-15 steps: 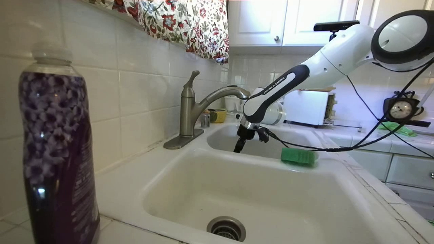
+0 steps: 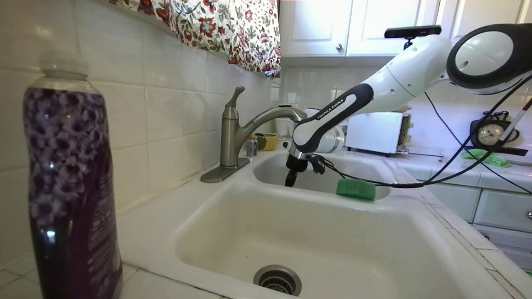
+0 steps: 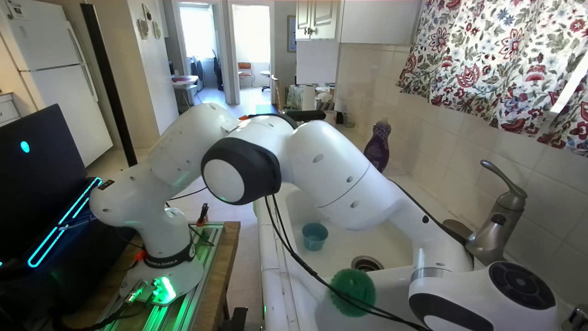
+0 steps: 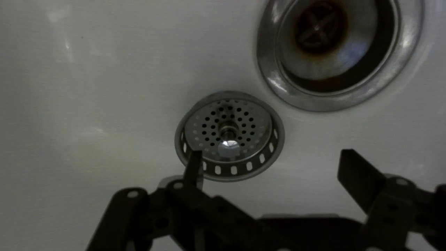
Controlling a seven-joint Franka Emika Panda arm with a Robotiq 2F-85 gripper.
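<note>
A round metal sink strainer (image 4: 229, 161) lies on the white basin floor in the wrist view, its perforated bowl and central knob facing up. Beside it, up and to the right, is the uncovered drain (image 4: 269, 58), apart from the strainer. My gripper is open, with its fingers spread wide and nothing held between them. In that view the left finger (image 4: 193, 169) overlaps the strainer's lower-left rim; contact cannot be told. Exterior view 1 has the gripper (image 2: 290, 178) pointing down into the far basin, whose floor is hidden there.
A green sponge-like object (image 2: 356, 189) sits on the divider, with arm cables (image 2: 399, 185) running against it. The faucet (image 2: 259, 117) stands close to my wrist. The other basin holds a blue cup (image 3: 314, 236). A purple bottle (image 2: 72, 189) stands at the counter's end.
My arm and gripper have shifted slightly left and lower in exterior view 1. The green object on the divider has slid left too, along with the cables.
</note>
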